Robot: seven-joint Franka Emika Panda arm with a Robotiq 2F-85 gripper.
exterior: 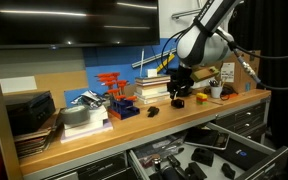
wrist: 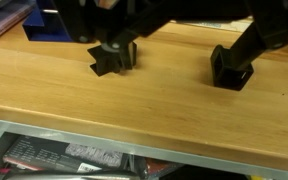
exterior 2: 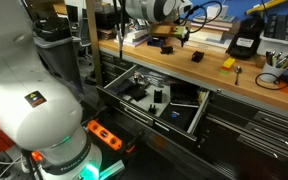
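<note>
My gripper is open above the wooden counter, its dark blurred fingers apart at the top of the wrist view. Nothing shows held between them. Two small black objects lie on the counter in that view: a jagged one (wrist: 112,58) below the left finger and a blocky one (wrist: 229,70) near the right finger. Each is partly covered by the finger, and contact cannot be told. Exterior view 1 has the gripper (exterior: 179,90) over the counter, close above a small dark object (exterior: 177,103).
Below the counter an open drawer (exterior 2: 126,110) sticks out, holding several dark items. Books (exterior: 152,89) and red racks (exterior: 114,83) stand along the back. A yellow object (exterior 2: 228,63) and a pencil cup (exterior 2: 271,73) are on the counter. Bare wood runs along its front edge.
</note>
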